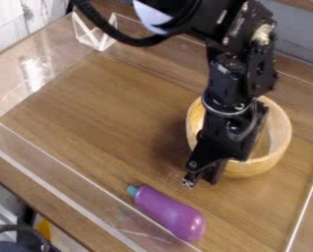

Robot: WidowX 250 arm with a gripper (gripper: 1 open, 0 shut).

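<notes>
A purple bottle (167, 213) with a teal tip lies on the wooden table (81, 118), front centre of the view. Behind it to the right is a wooden bowl (273, 128). My black gripper (199, 172) is over the bowl's front-left part, its fingertips low near the bowl's rim, apart from the bottle. The arm hides much of the bowl, and I cannot make out what is between the fingertips.
The left of the table is clear, bounded by a clear edge wall. A clear bracket with white edges (93, 30) stands at the back left. The table's edge runs along the right.
</notes>
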